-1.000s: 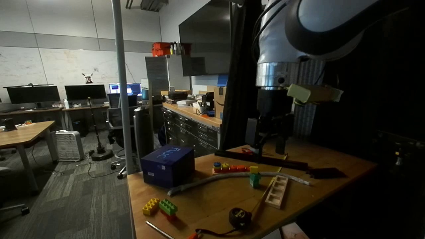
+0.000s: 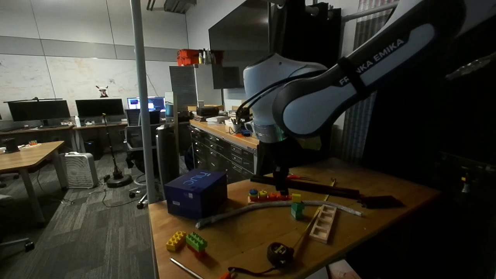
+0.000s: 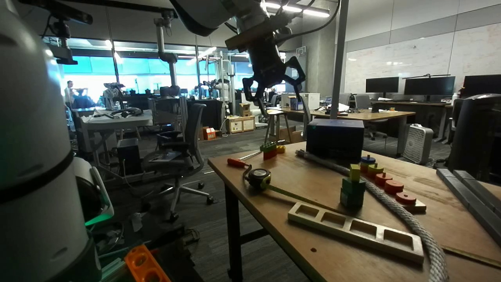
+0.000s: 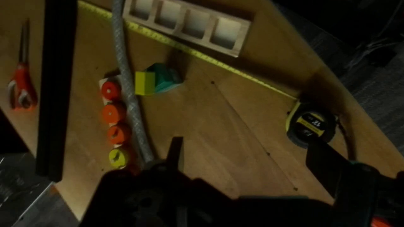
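Observation:
My gripper is open above the table, its two black fingers wide apart with only bare wood seen between them. In exterior view 2 the same gripper [image 3: 274, 89] hangs well above the tabletop, fingers spread. A yellow block [image 3: 355, 173] stands on stacked green blocks [image 3: 352, 192]; in the wrist view this stack lies ahead of the left finger. Beside the stack runs a grey rope [image 4: 129, 87]. A row of red and yellow pegged pieces [image 4: 114, 113] sits on a narrow wooden base past the rope. The tape measure [image 4: 310, 125] lies near the right finger.
A wooden tray with square compartments [image 3: 357, 228] lies near the table edge. The blue box [image 2: 196, 193], toy bricks [image 2: 196, 241], black bars [image 4: 56, 90] and red-handled scissors [image 4: 22, 85] also occupy the table. Bare wood lies between the rope and tape measure.
In exterior view 1 the arm and gripper have swung left from over the black bar, and the wrist has turned. The table objects look unmoved.

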